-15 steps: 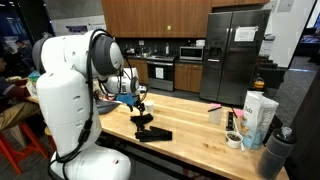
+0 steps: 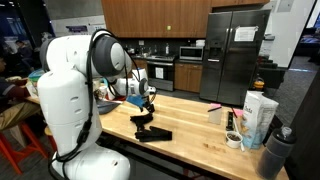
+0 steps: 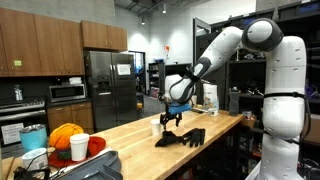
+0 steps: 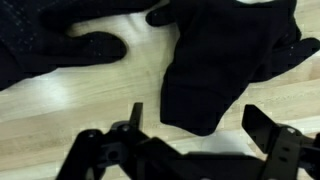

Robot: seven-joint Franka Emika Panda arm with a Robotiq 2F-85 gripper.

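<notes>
Two black gloves lie on the light wooden table. In the wrist view one glove [image 4: 215, 65] reaches down between my fingers, cuff end toward the gripper, and the other glove [image 4: 50, 40] is at upper left. My gripper is open, its fingers apart on either side of the cuff, with nothing held. Below the cuff a pale, rounded object shows partly, hidden by the gripper body. From exterior view 2, my gripper [image 3: 170, 108] hangs above the table, over or near the gloves [image 3: 170, 138], beside a white cup [image 3: 156, 125].
At the table's right end in exterior view 1 stand a dark canister [image 2: 275, 155], a printed bag [image 2: 257, 118] and a small container [image 2: 234, 138]. A red bowl [image 3: 85, 150] and a white cup [image 3: 80, 147] sit at left in exterior view 2. Mid-table are the gloves and a white cup.
In exterior view 1 my gripper has shifted slightly right, toward the white cup's position. The gloves lie where they were.
</notes>
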